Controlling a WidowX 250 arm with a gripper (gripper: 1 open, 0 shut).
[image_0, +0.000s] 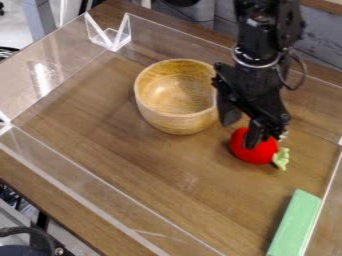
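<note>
A red tomato-like object (251, 149) with a pale green stem lies on the wooden table, right of a wooden bowl (175, 98). The black gripper (254, 128) hangs low directly over the red object, its tips at the object's upper part and partly hiding it. Whether the fingers touch it, and how wide they stand, is hard to tell.
A mint green block (294, 225) lies at the lower right. Clear plastic walls (80, 185) edge the workspace. The table left of and below the bowl is bare.
</note>
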